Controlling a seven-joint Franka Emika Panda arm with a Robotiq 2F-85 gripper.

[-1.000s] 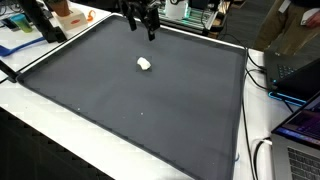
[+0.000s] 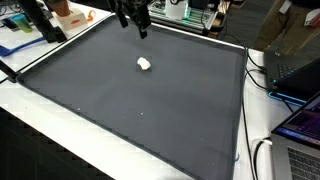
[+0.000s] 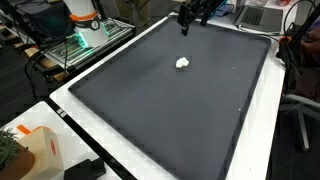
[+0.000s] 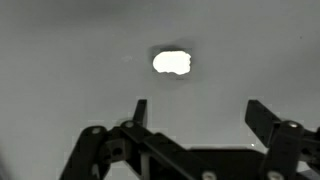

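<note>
A small white lump (image 2: 143,64) lies alone on the dark grey board (image 2: 130,100); exterior view 2 shows the same white lump (image 3: 182,62) toward the board's far end. Above the board, on the far side of the lump in exterior view 1, hangs my black gripper (image 2: 133,27), open and apart from it. In the wrist view the gripper has its fingers spread with only bare board between them. The white lump (image 4: 172,62) shows there beyond the fingertips, near the upper middle.
Laptops (image 2: 298,158) and cables stand along the board's right side in exterior view 1. A potted cactus (image 3: 12,155) and an orange-and-white object (image 3: 40,150) sit beyond its near left corner in exterior view 2. Most of the board is clear.
In exterior view 1 my gripper has shifted a little to the left. The white lump stays where it was.
</note>
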